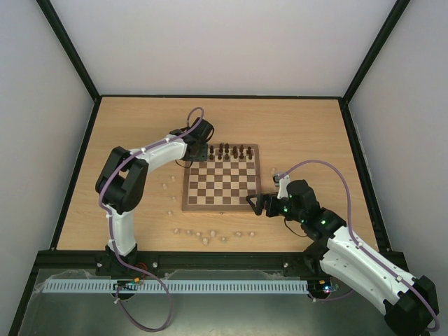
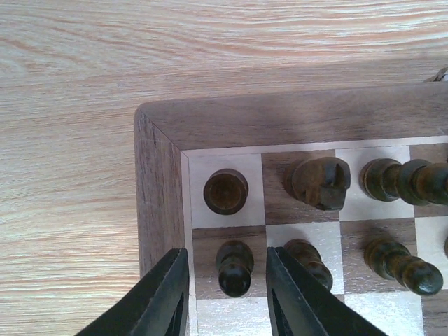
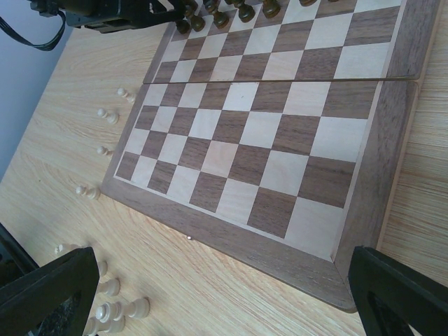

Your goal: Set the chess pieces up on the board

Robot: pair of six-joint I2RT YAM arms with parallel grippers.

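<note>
My left gripper is over the far-left corner of the chessboard (image 1: pixel 185 189), its fingers apart. A dark pawn (image 2: pixel 235 269) stands upright on a corner-side square, showing in the gap between them; no contact is visible. Behind it are a dark rook (image 2: pixel 226 191) on the corner square and a dark knight (image 2: pixel 318 182). More dark pawns (image 2: pixel 402 266) stand to the right. Near the board's front right corner my right gripper is open and empty. Light pieces (image 1: pixel 206 241) lie on the table in front of the board and to its left.
The board's middle and near squares (image 3: pixel 238 133) are bare. One light piece (image 1: pixel 274 170) is off the board's right edge, near the right arm. Open table (image 1: pixel 301 126) extends behind and to the right of the board.
</note>
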